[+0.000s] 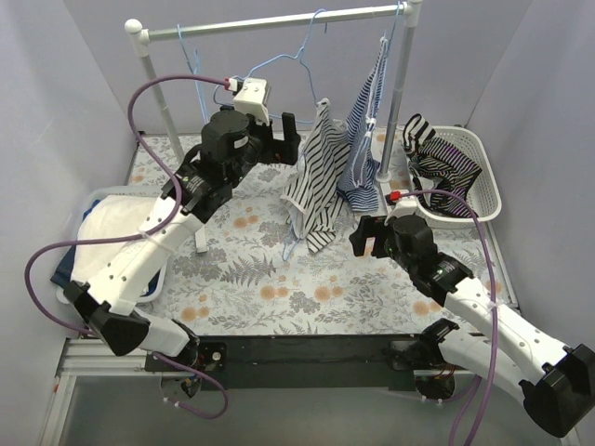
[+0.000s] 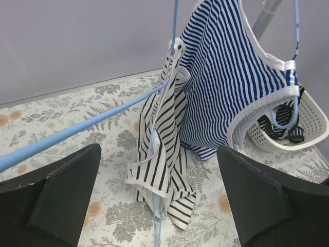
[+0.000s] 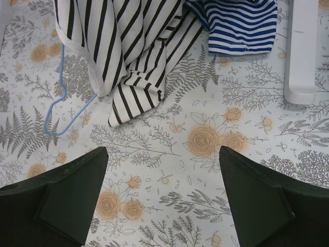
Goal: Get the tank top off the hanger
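Note:
A black-and-white striped tank top (image 1: 314, 181) hangs crumpled below the rail, its lower folds on the floral mat, a blue hanger (image 3: 62, 77) inside it and poking out below. Beside it hangs a navy-striped garment (image 2: 226, 77) on another hanger. My left gripper (image 1: 277, 130) is open above and left of the tank top, nothing between its fingers. My right gripper (image 1: 370, 232) stands open low over the mat, right of and in front of the tank top, its fingers (image 3: 56, 200) empty.
A white rail (image 1: 270, 20) with empty blue hangers runs across the back. A white basket (image 1: 483, 195) of striped cloths stands at the right, a bin (image 1: 153, 283) with pale cloth at the left. The mat (image 1: 279, 307) is clear in front.

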